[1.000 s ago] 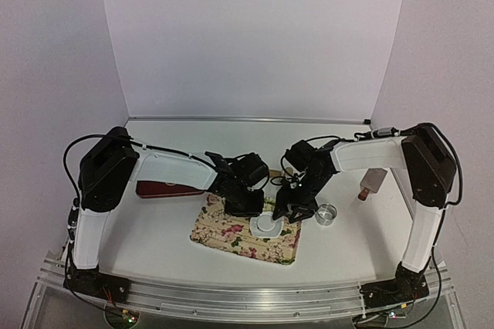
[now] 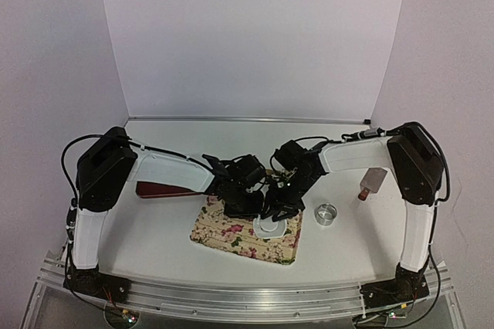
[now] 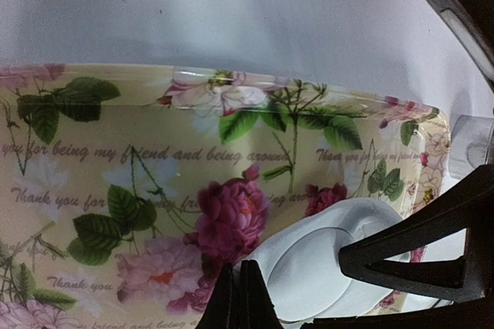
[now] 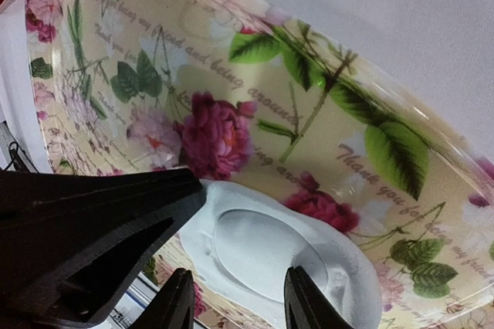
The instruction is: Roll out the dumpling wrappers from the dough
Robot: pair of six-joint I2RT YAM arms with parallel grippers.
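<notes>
A flattened white dough wrapper (image 2: pixel 269 226) with a thinner-looking oval centre lies on the floral board (image 2: pixel 216 232), also seen as white dough (image 3: pixel 305 275) in the left wrist view and as the wrapper (image 4: pixel 258 248) in the right wrist view. My left gripper (image 2: pixel 255 204) is over the board at the wrapper's upper left, its dark fingertips at the dough's edge. My right gripper (image 2: pixel 282 207) is above the wrapper's upper right, its fingers reaching onto the dough in both wrist views. Whether the two grippers are open or shut is unclear, as they overlap.
A small metal cup (image 2: pixel 326 214) stands right of the board. A tool with a red handle (image 2: pixel 363 193) lies farther right. A dark red object (image 2: pixel 162 188) lies behind the left arm. The front of the table is clear.
My right gripper has shifted left, closer to my left one, and the wrapper has moved slightly right and toward the front. The left arm is nearly still.
</notes>
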